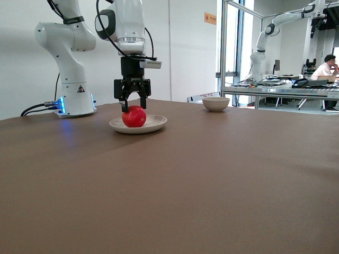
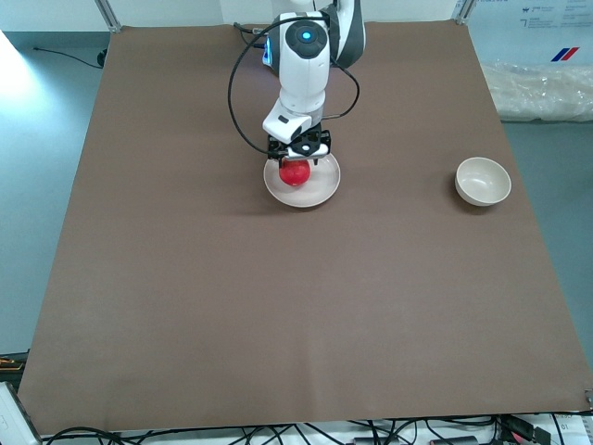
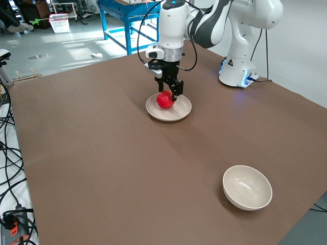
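A red round fruit point(image 2: 295, 172) rests on a white plate point(image 2: 319, 185); the side view shows the fruit point(image 1: 134, 117) on the plate point(image 1: 156, 123). My black gripper point(image 1: 134, 106) points down over the fruit with its fingers apart, the fingertips reaching down to about the fruit's upper part on either side. In the right view the gripper point(image 3: 167, 94) stands around the top of the fruit point(image 3: 163, 101); whether it touches is unclear.
A white bowl point(image 2: 483, 183) sits apart on the brown table point(image 2: 296, 306), to the right in the left view and in the foreground in the right view point(image 3: 247, 189). The rest of the tabletop is clear; cables lie beyond its edge.
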